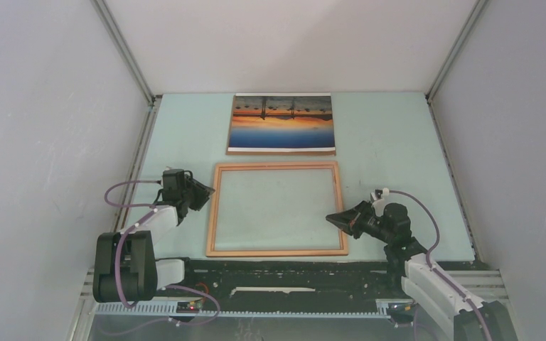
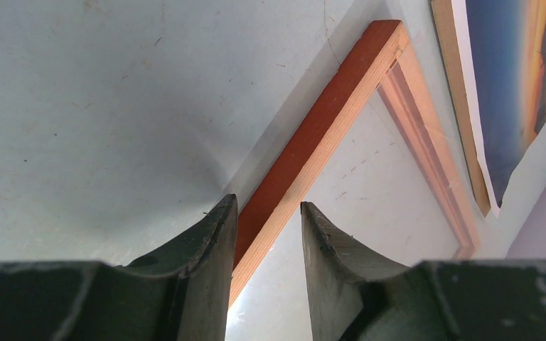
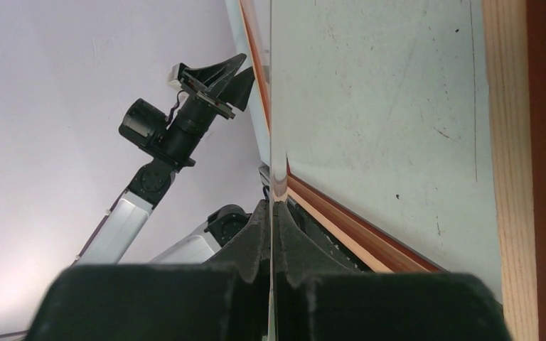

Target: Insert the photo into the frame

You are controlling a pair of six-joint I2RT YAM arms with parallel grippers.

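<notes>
The wooden frame [image 1: 277,253] lies flat on the pale table. Its left rail [image 2: 284,188] runs just beyond the fingertips of my left gripper, which are apart. My right gripper [image 1: 328,218] reaches over the right rail, its tips above the frame's inside. In the right wrist view my right gripper is shut, and a thin clear sheet [image 3: 278,135], seen almost edge-on, runs down between its fingertips. How far this sheet is raised is hard to tell from above. The photo [image 1: 281,131], an orange and blue sunset, lies behind the frame on a brown backing board [image 1: 281,152].
Bare table [image 1: 391,135] extends to the right of the photo and frame. The frame's front rail lies close to the table's front edge, with a dark strip [image 1: 291,273] beyond it. White walls [image 1: 35,106] close in the sides and back.
</notes>
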